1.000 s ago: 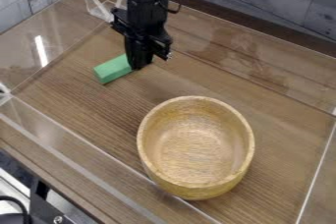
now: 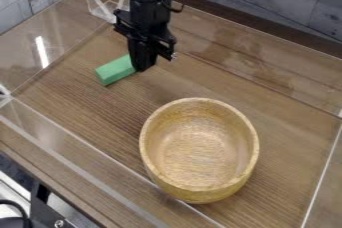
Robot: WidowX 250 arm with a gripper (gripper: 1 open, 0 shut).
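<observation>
My gripper (image 2: 139,56) hangs from the black arm in the upper middle of the camera view, low over the wooden table and just right of a green block (image 2: 115,71). The fingers look closed, with nothing visible between them; the tips are small and dark. The green block lies flat on the table, angled, its right end close to the gripper.
A large pale yellow bowl (image 2: 199,148) takes up the lower right of the table. The table's upper middle and upper right are clear. Dark cables show at the bottom-left corner, and a white cord or fixture runs along the upper left.
The gripper and arm have shifted very slightly. The green block and bowl look unmoved.
</observation>
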